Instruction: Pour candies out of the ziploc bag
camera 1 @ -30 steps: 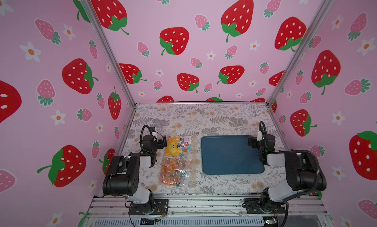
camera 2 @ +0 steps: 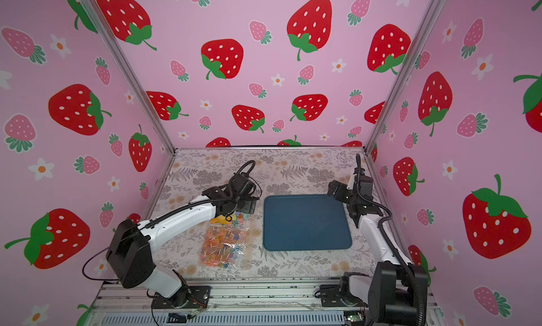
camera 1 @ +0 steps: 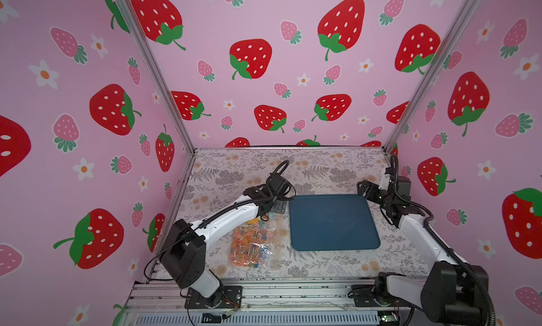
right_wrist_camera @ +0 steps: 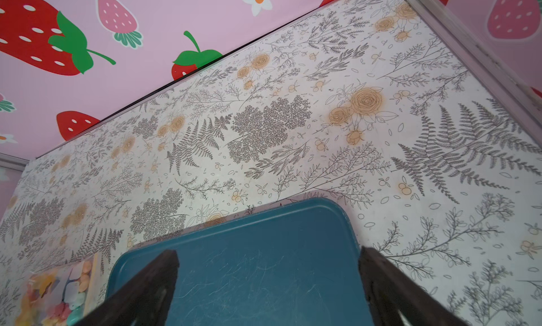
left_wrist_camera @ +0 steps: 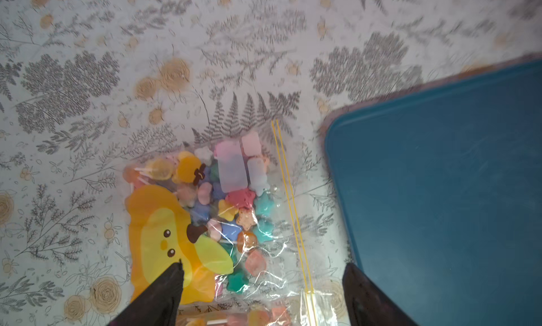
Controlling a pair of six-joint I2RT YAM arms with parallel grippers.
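Observation:
A clear ziploc bag of colourful candies (left_wrist_camera: 237,207) with a yellow animal face lies flat on the table, its yellow-lined zip edge toward the tray. In the top left view my left arm mostly covers it. Below it lies a second clear bag (camera 1: 251,247) with orange and mixed candies. My left gripper hovers over the first bag, fingers apart and nothing between them. On the far right, my right gripper is open and empty above the tray's back right part. The blue tray (camera 1: 334,221) sits flat and empty to the right of the bags.
Behind the bags and tray the patterned table (camera 1: 321,170) is bare. Pink strawberry walls and metal rails enclose the space on the left, back and right.
My left arm has swung right from beside the bags to over the upper bag. The right arm lifted and extended. Bags and tray look unmoved.

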